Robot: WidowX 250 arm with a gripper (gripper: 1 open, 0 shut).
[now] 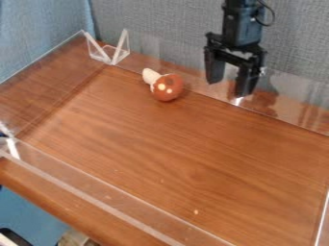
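Observation:
My black gripper point(233, 72) hangs over the back right of the wooden table point(180, 163), in front of the grey wall, with its fingers pointing down and apart. Nothing shows between them. Below and to its left, a toy mushroom point(166, 87) lies on its side, with a red, pale-spotted cap and a white stem pointing toward the back left.
A clear plastic bracket point(117, 53) stands in the back left corner. Clear low walls edge the table, and padded grey-blue panels point(38, 34) rise behind. Most of the table's middle and front is bare.

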